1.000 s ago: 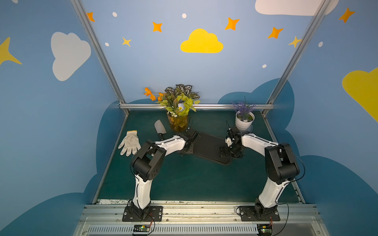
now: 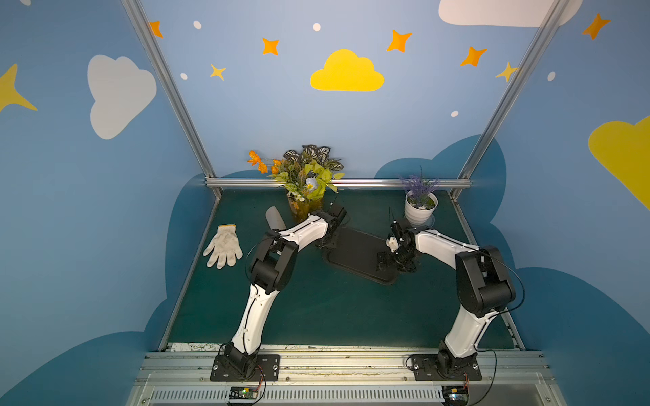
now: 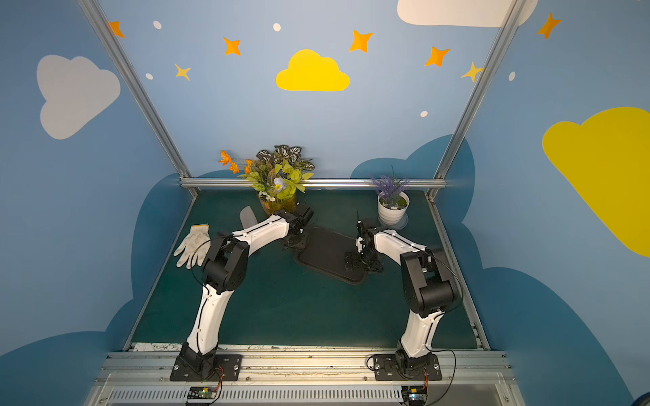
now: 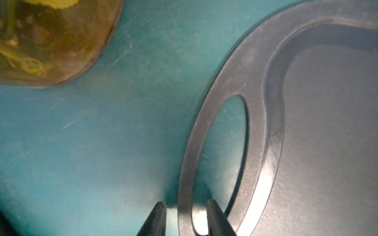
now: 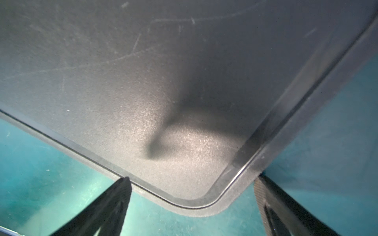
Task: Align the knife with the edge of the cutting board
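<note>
A dark grey cutting board [image 2: 359,253] lies mid-table. In the left wrist view its handle rim [image 4: 254,129] arches around a slot, and my left gripper is open at its near end, fingers either side of the handle's outer strip. My right gripper stands open at the board's opposite corner, one finger at each edge, nothing held. The knife [image 2: 274,218] lies left of the flower vase; only its grey blade shows clearly, the rest partly behind my left arm.
A flower vase [image 2: 304,206] stands at the back left, a white potted plant [image 2: 418,209] at the back right. A glove [image 2: 223,247] lies at the left. The front of the table is clear.
My left arm has moved farther back and straightened, its gripper now nearer the vase and covering more of the knife. The right arm and board look unchanged.
</note>
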